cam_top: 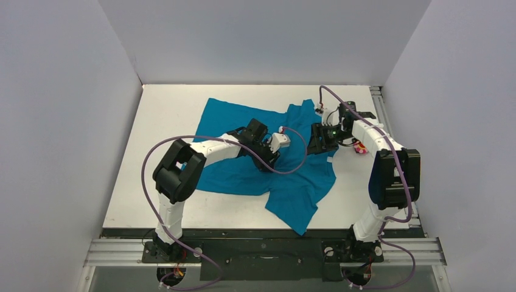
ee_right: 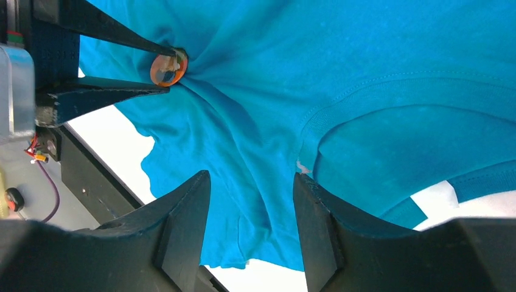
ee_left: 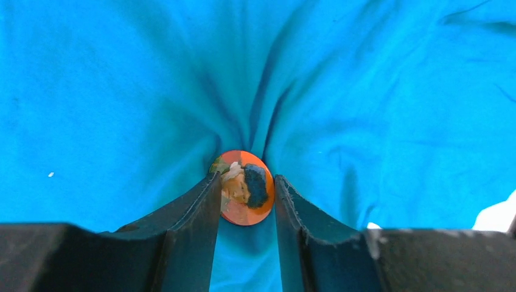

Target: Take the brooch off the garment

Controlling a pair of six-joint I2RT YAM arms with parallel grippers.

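Note:
A round orange brooch (ee_left: 263, 159) with a painted figure sits on the blue garment (ee_left: 122, 91), the cloth creased around it. My left gripper is part open, one fingertip on each side of the brooch, close to its edges; whether both touch it cannot be told. The same brooch (ee_right: 163, 71) shows in the right wrist view between the left fingers. From the top, the left gripper (cam_top: 266, 167) hides it. My right gripper stands part open above the cloth near the neckline, with nothing between its fingers.
The garment spreads over a white table (cam_top: 158, 115), one sleeve (cam_top: 295, 213) reaching toward the front edge. A small patterned item (cam_top: 360, 148) lies by the right arm. Bare table is free at the left and back.

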